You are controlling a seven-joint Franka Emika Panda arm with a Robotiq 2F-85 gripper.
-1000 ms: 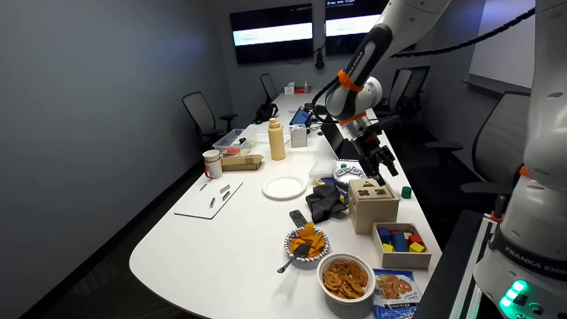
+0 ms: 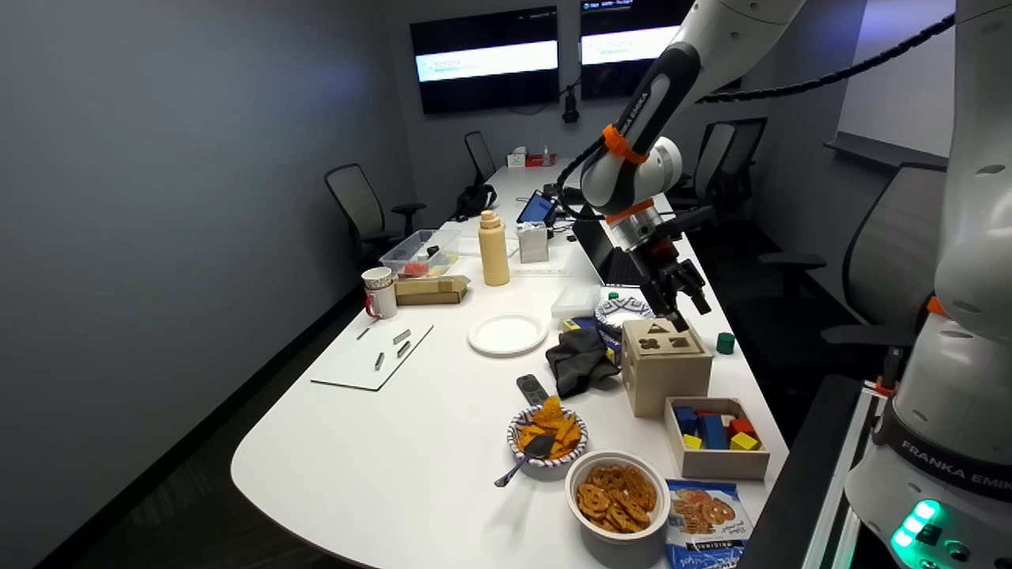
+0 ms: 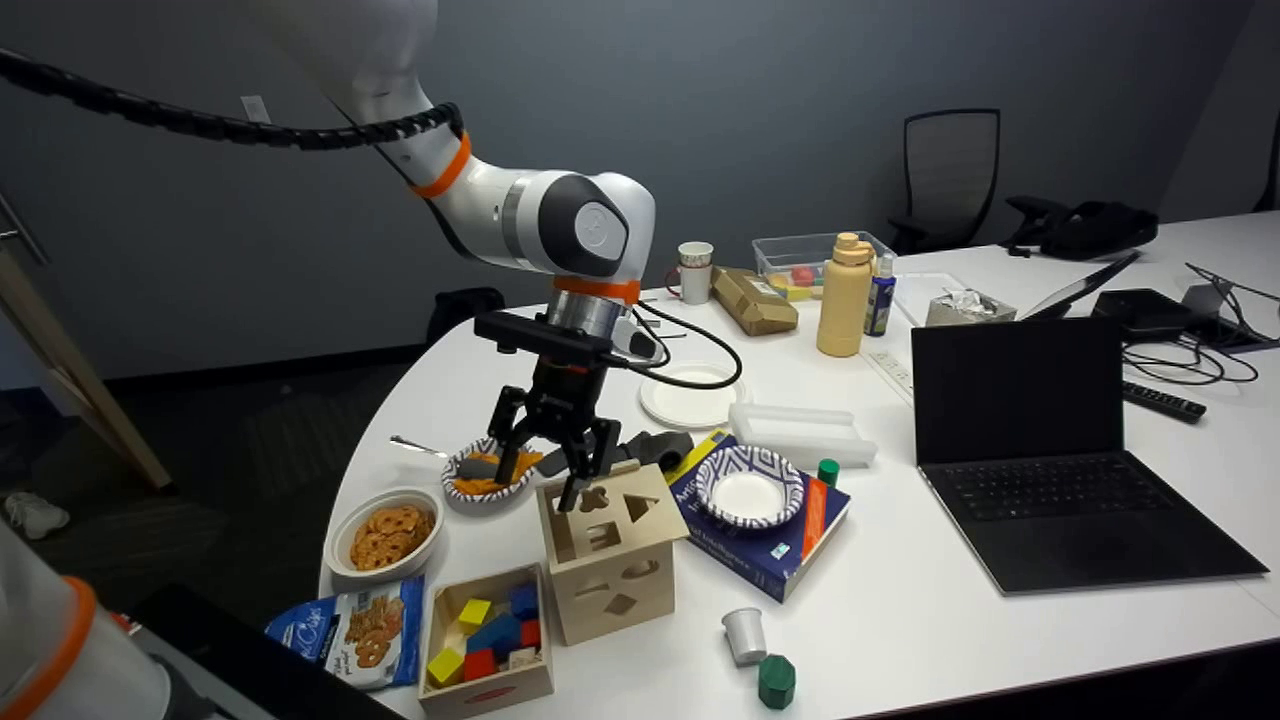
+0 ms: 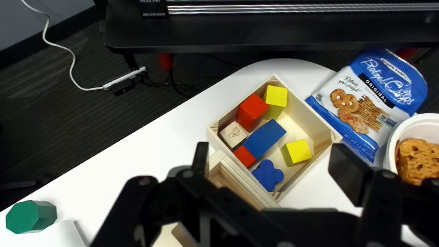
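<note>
My gripper stands open over the top of the wooden shape-sorter box, with nothing between its fingers. Cut-out holes show in the box's lid and side. Beside it sits an open wooden tray of coloured blocks. In the wrist view the tray holds a blue flower-shaped block, a long blue block, a yellow block, another yellow one, two red ones and a wooden cube marked with a 4. A green block lies apart on the table near a small grey cup.
A bowl of pretzel crisps, a blue snack bag and a chip bowl with a spoon stand close by. A patterned bowl rests on a book. An open laptop occupies the far side. The table's left front is clear.
</note>
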